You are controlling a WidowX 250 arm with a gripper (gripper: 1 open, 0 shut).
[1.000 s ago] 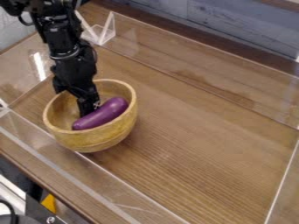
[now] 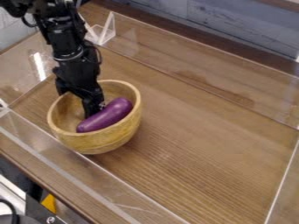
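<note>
A yellow bowl (image 2: pixel 98 138) sits on the wooden table at the left, with a purple eggplant (image 2: pixel 107 115) lying inside it, tilted along the right part. My black gripper (image 2: pixel 87 103) reaches down from the upper left into the bowl, beside the eggplant at its upper left. The fingertips are partly hidden and dark, so their exact spread is hard to see.
The wooden table (image 2: pixel 211 131) is clear to the right and behind the bowl. A pale wall runs along the back. A small white object stands at the upper left, near the arm. The table's left edge drops away at the lower left.
The bowl has shifted slightly right, along with the eggplant. My gripper has moved only slightly.
</note>
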